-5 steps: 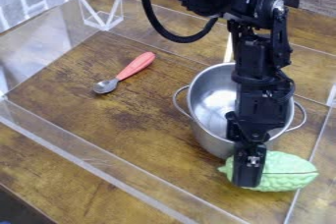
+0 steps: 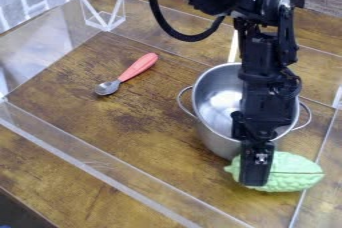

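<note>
A black robot arm reaches down from the top of the view, and its gripper (image 2: pixel 255 162) is low at the right, in front of a steel pot (image 2: pixel 214 107) with wire handles. The gripper's end is at a pale green textured object (image 2: pixel 294 174), shaped like a long vegetable, lying on the wooden surface at the pot's front right. The fingertips overlap the left part of the green object; whether they grip it or only rest on it, I cannot tell.
A spoon with a pink handle (image 2: pixel 136 68) lies on the wooden surface (image 2: pixel 94 137) at the left. Clear plastic walls or edges border the work area at left and right. The front left of the surface is clear.
The gripper and the green object have shifted very slightly; otherwise the scene looks the same.
</note>
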